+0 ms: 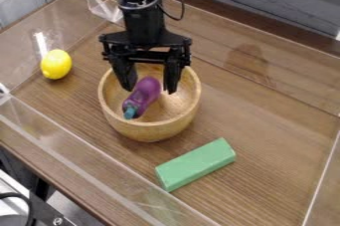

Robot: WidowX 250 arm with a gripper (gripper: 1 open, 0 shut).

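Observation:
A wooden bowl in the middle holds a purple object with a teal tip, lying slanted. The black gripper hangs over the back of the bowl, its two fingers apart, with the purple object's upper end seen between them.
A yellow lemon-like object lies left of the bowl. A green block lies at the front right. The wooden table is clear to the right. A white wall is behind.

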